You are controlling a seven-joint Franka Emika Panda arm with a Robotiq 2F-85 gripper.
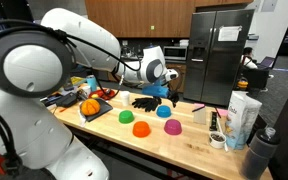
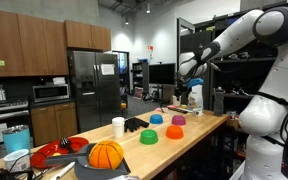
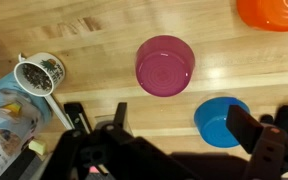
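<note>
My gripper stands open above the table, with nothing between its fingers. In the wrist view a purple bowl point(image 3: 165, 66) lies beyond the fingertips, near the middle. A blue bowl point(image 3: 216, 121) shows beside the right finger, partly behind it. Part of an orange bowl point(image 3: 272, 12) is cut off at the top right corner. The first exterior view adds a green bowl point(image 1: 128, 116) to the left of the orange one. Below the gripper, all these bowls rest apart on the wooden table.
A white mug point(image 3: 40, 72) with dark contents stands right of the purple bowl. A bag point(image 1: 241, 118) and a dark cylinder point(image 1: 260, 153) occupy the table's right side. An orange basketball point(image 2: 106, 155) sits at the other end, near a red pan point(image 2: 59, 148).
</note>
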